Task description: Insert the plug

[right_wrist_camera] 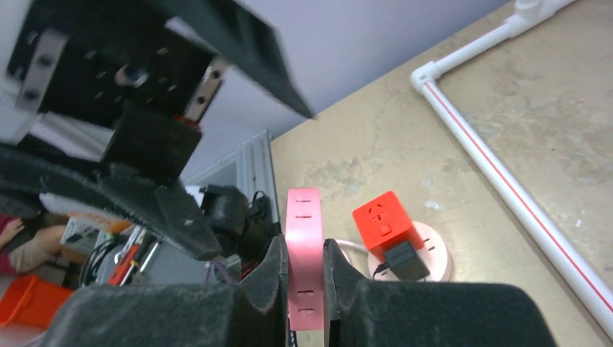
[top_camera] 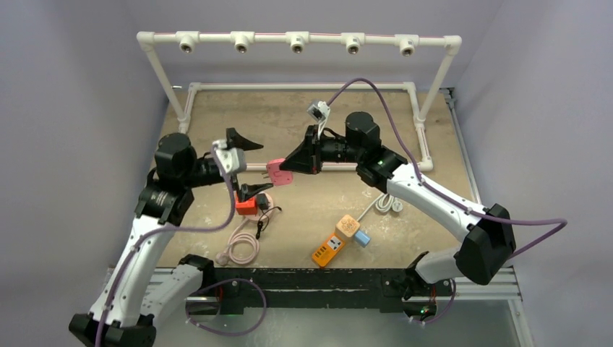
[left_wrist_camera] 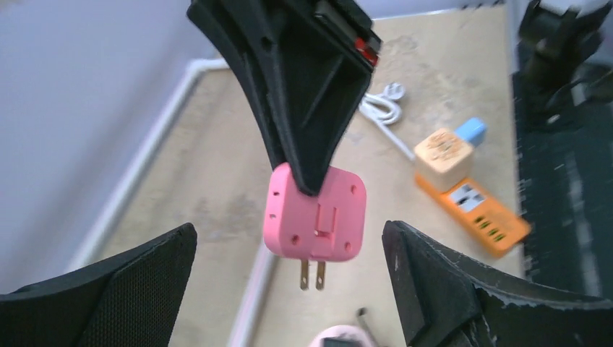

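The pink plug [top_camera: 280,176] hangs in the air with my right gripper [top_camera: 289,165] shut on it; in the left wrist view its pink body [left_wrist_camera: 314,217] has two metal pins pointing down. In the right wrist view the plug [right_wrist_camera: 305,260] sits between the fingertips. My left gripper [top_camera: 256,166] is open just left of the plug, with nothing between its fingers. Below them on the board, a red cube socket [top_camera: 246,208] and a black adapter [right_wrist_camera: 406,263] sit on a round white base [right_wrist_camera: 437,249].
An orange strip [top_camera: 326,253] with a wooden cube [top_camera: 347,225] and blue piece [top_camera: 363,238] lies at the front right. Coiled white cables [top_camera: 242,249] lie on the board. A PVC pipe frame [top_camera: 296,36] spans the back.
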